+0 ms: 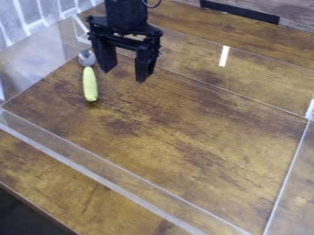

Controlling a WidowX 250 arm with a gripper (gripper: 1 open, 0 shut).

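My black gripper hangs in the upper middle of the camera view, its two dark fingers spread apart with nothing visible between them. A pale yellow-green elongated object lies upright in the image on the wooden surface, left of and below the gripper, apart from it. Behind that object, a small silvery item sits near the left back, partly hard to make out.
Clear low panels border the wooden work surface on the left, front and right. A dark strip runs along the back right. The middle and front of the surface are bare.
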